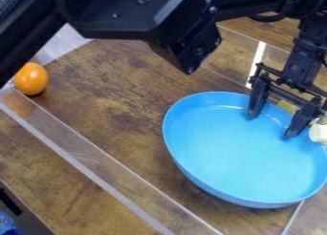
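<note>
A large blue bowl (230, 153) sits on the wooden counter at the right. My black gripper (272, 124) reaches down over its back right rim, fingers spread apart, with a small yellow thing partly visible behind them. Nothing is between the fingers. An orange round fruit (31, 78) lies at the far left.
A white object (319, 133) is partly hidden at the right edge, beside the bowl. Pale strips cross the counter (115, 105). A blue item (8, 223) shows at the bottom left corner. The left middle of the counter is clear.
</note>
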